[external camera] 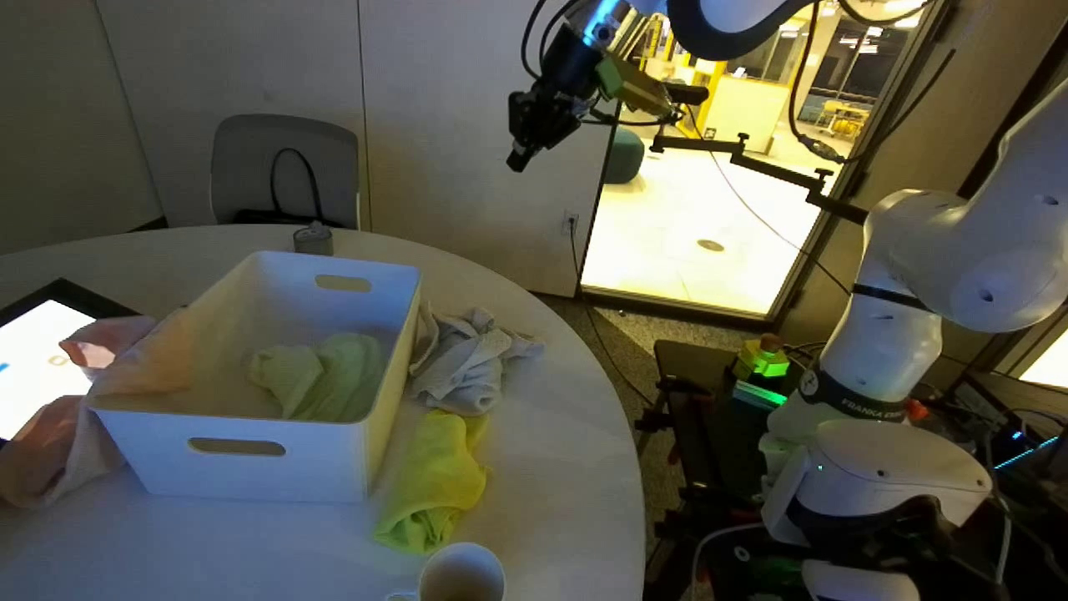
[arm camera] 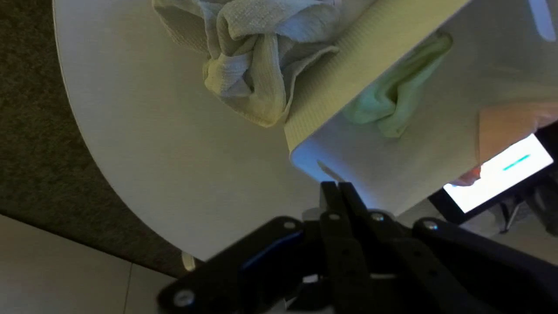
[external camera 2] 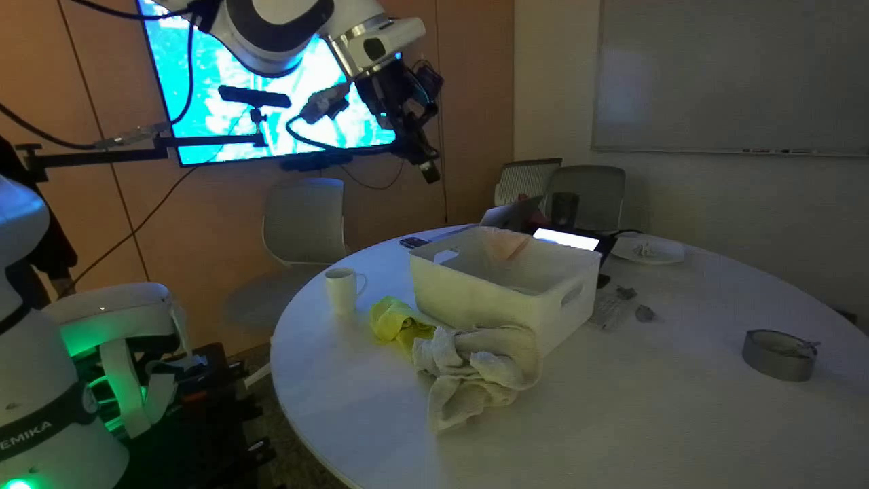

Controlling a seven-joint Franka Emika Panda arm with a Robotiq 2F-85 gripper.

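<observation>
High above the table, my gripper has its fingertips together, and no item shows between them. In exterior view 1 the gripper (external camera: 517, 160) hangs tilted, well clear of everything. A crumpled grey cloth (external camera: 463, 362) lies on the table against the side of the white bin (external camera: 280, 481). Beside it is a yellow cloth (external camera: 437, 481). Inside the bin rests a pale green cloth (external camera: 335, 376). A pink cloth (external camera: 145, 361) drapes over the bin's far-left wall and onto the table.
A white mug (external camera 2: 341, 291) stands near the yellow cloth. A lit tablet (external camera: 45, 345) lies beyond the bin, and a roll of grey tape (external camera 2: 779, 356) sits apart. Bare tabletop (external camera 2: 652, 424) surrounds the tape.
</observation>
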